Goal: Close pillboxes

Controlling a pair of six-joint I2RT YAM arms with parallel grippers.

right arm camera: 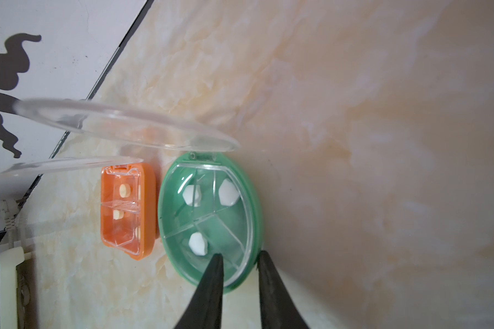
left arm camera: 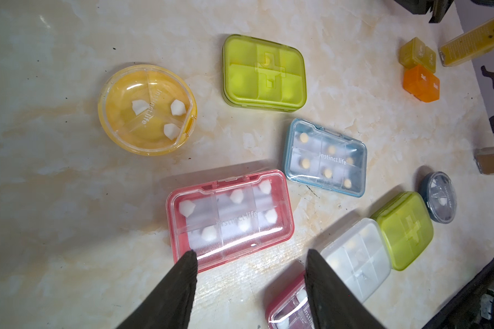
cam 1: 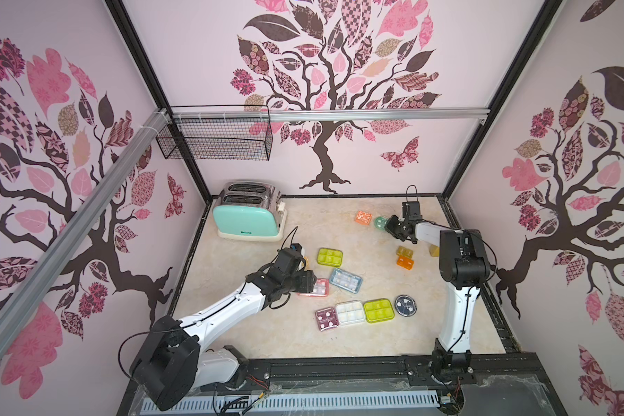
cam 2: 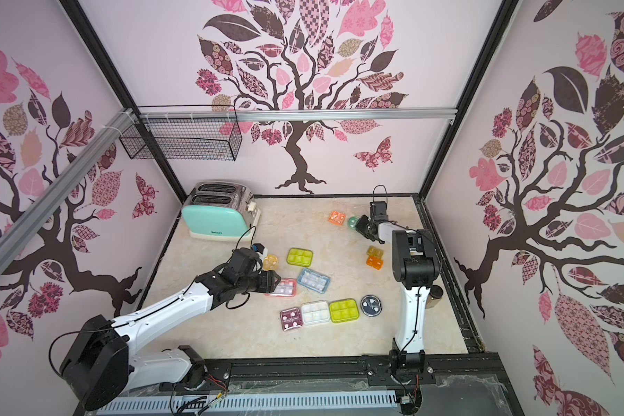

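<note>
In the right wrist view the round green pillbox (right arm camera: 216,230) holds three white pills; its clear lid (right arm camera: 131,128) stands raised from the hinge. Beside it an orange pillbox (right arm camera: 142,219) also has its clear lid (right arm camera: 66,165) up. My right gripper is part open, its fingertips at the green box's near rim; contact cannot be told. In the left wrist view my left gripper is open and empty above the table, near the pink pillbox (left arm camera: 230,216), whose lid is down. The round yellow pillbox (left arm camera: 148,109) and the blue pillbox (left arm camera: 326,156) are also closed.
A lime pillbox (cam 1: 330,257) lies mid-table. Plum (cam 1: 327,318), white (cam 1: 350,312), second lime (cam 1: 379,310) and round dark (cam 1: 405,305) boxes line the front. A small orange box (cam 1: 405,262) sits near the right arm. The toaster (cam 1: 245,220) fills the back left.
</note>
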